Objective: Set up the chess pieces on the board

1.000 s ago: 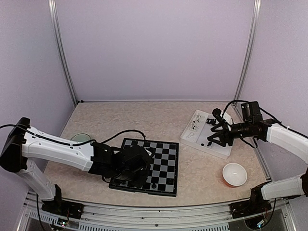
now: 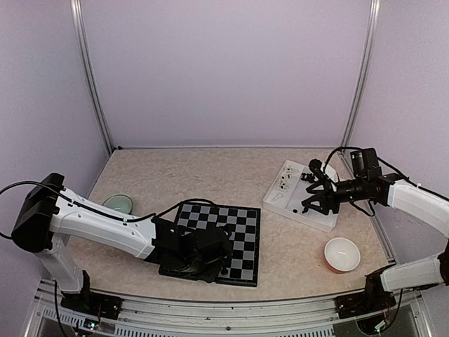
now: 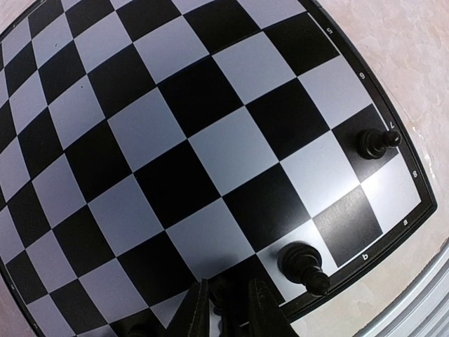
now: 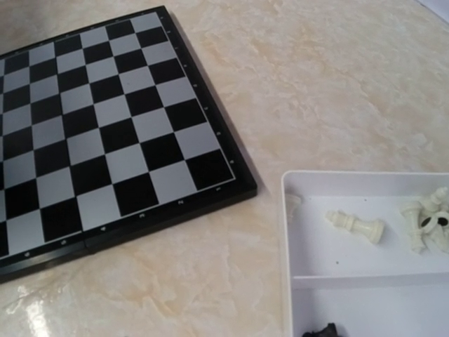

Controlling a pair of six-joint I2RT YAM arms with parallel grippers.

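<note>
The black-and-grey board [image 2: 245, 239] lies at the front centre, partly covered by my left arm. Low over its front part, my left gripper has its fingers apart. A dark piece [image 3: 219, 293] shows dimly in that gap; contact with the fingers is unclear. Beside it a taller black piece [image 3: 302, 265] stands on a light square, and a black pawn [image 3: 375, 142] stands near the corner. Another dark piece [image 3: 140, 330] is cut off at the lower edge. My right gripper [image 2: 316, 203] hangs open over the white tray [image 2: 272, 205]; its fingers are outside the right wrist view.
White pieces, one a lying piece [image 4: 356, 226], fill the tray's upper compartment; black ones [image 2: 307, 177] lie in another. A white bowl [image 2: 342, 254] stands at front right, a greenish bowl [image 2: 119, 203] at left. The table behind the board is clear.
My left arm has moved right across the front of the board, close to the black piece standing there. The right arm and the tray look unchanged.
</note>
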